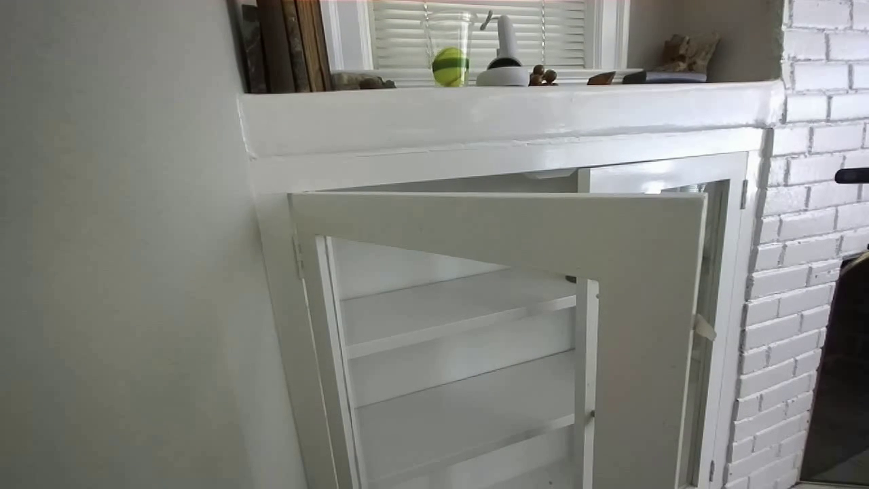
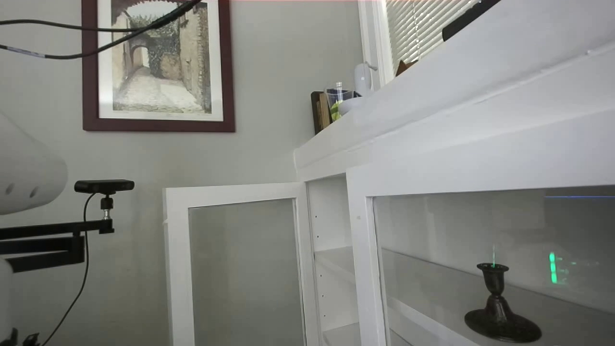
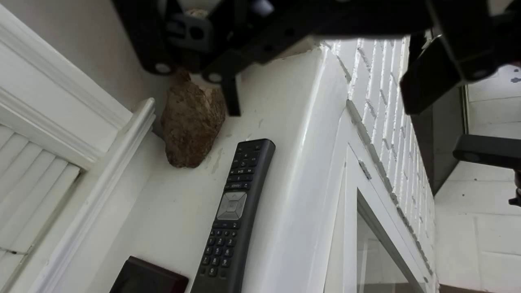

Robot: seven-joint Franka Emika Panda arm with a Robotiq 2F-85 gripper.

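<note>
The gripper reaches into the top of the wrist view, its black fingers wide apart with nothing between them. It is over the white ledge (image 3: 190, 215), where a dark remote control (image 3: 232, 215) lies near the front edge. A rough brown lump (image 3: 193, 122) rests behind the remote, partly covered by the left finger. Below the ledge, the left cabinet door (image 1: 643, 342) stands swung outward, exposing pale shelves (image 1: 464, 314). The right glass door (image 2: 358, 259) appears slightly ajar.
A clear cup (image 1: 450, 37) with a yellow-green ball, a white device (image 1: 503, 75) and books (image 1: 289, 45) stand on the ledge. Behind the right door's glass is a dark candlestick (image 2: 496, 305). A white brick wall (image 1: 782, 326) borders the cabinet.
</note>
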